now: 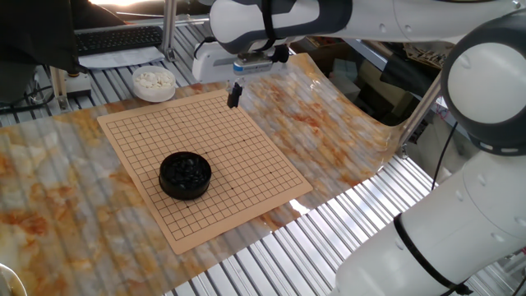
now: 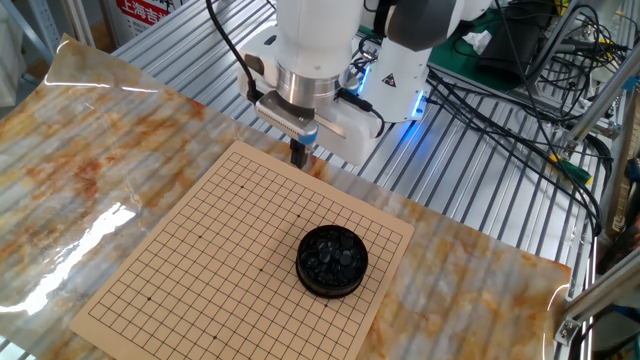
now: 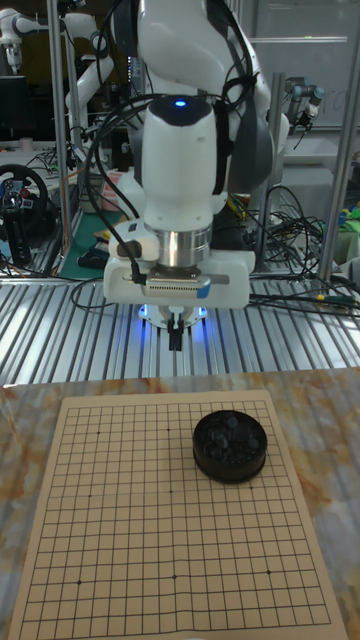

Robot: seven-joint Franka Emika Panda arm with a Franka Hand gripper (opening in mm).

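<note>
My gripper (image 1: 234, 95) hangs above the board's edge in exterior view 1, its two dark fingers close together. In exterior view 3 the gripper (image 3: 176, 335) points straight down, and nothing shows between its fingers. A black round bowl (image 1: 185, 194) filled with black stones stands upright on the tan gridded board (image 1: 255, 177). From exterior view 2 the bowl (image 2: 332, 291) is apart from the gripper (image 2: 299, 154). A white bowl (image 1: 154, 95) of white stones sits just off the board, to the left of the gripper in exterior view 1.
A marbled sheet (image 1: 66, 197) lies beneath the board over ribbed metal slats (image 1: 362, 222). Most of the grid is bare. A keyboard (image 1: 119, 39) and a metal post (image 1: 169, 33) stand behind the white bowl. Cables (image 2: 520, 140) run beside the arm's base.
</note>
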